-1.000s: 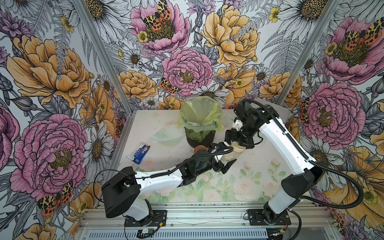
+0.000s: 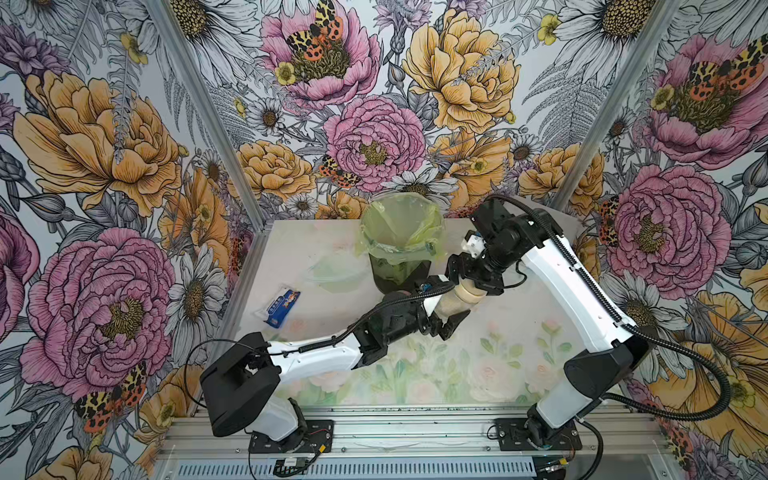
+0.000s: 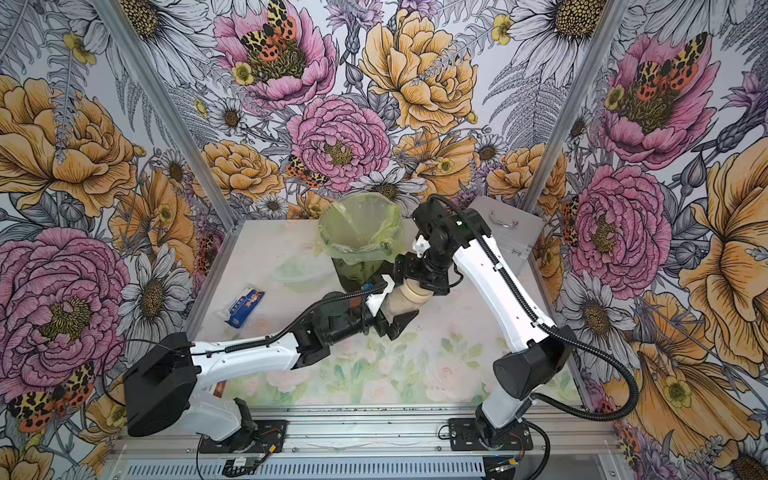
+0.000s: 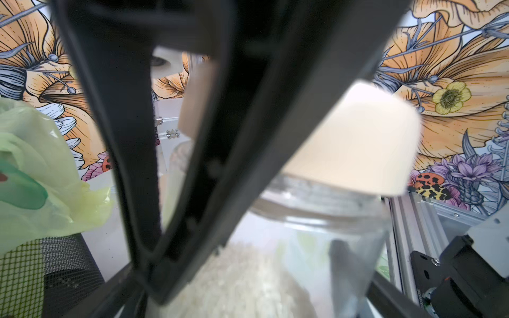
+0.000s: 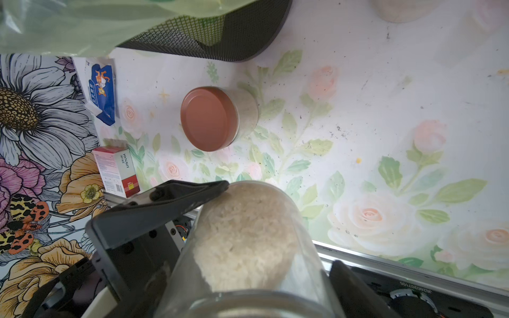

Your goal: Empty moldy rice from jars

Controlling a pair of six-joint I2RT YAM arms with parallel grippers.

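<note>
A clear jar of pale rice [image 5: 244, 238] with a cream lid [image 4: 360, 137] is raised in front of the bin. My left gripper [image 2: 438, 313] is around the jar's body; the right wrist view shows rice through its glass. My right gripper [image 3: 420, 272] is open at the lid end, its black finger crossing the left wrist view. A green-bagged mesh bin [image 2: 400, 228] stands behind. Another jar with a red lid [image 5: 209, 119] stands on the table, hidden in the top views.
A blue packet [image 2: 281, 305] lies at left on the table [image 2: 528, 352]. A red-and-white box [image 5: 115, 170] shows in the right wrist view. A metal case [image 3: 512, 220] is at back right. The front of the table is mostly clear.
My left gripper has risen slightly and shifted with the jar toward the back and a little left, now covering the red lid in the top left view. My right gripper has moved slightly.
</note>
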